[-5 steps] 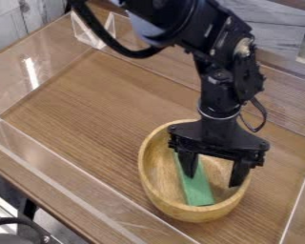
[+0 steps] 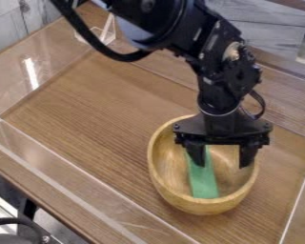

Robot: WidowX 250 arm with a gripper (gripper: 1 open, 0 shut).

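My black gripper (image 2: 221, 145) hangs open over a light wooden bowl (image 2: 172, 189) on the wooden table, its fingers reaching into the bowl's back part. A green rectangular object (image 2: 202, 184) lies inside the bowl, partly hidden under the gripper; nothing shows held between the fingers.
The wide left part of the wooden table (image 2: 85, 105) is bare. A clear plastic item (image 2: 99, 29) stands near the back left edge. Dark cables lie at the lower left, beside the table.
The gripper and arm have risen slightly and shifted back. The bowl and green object sit a little higher in view.
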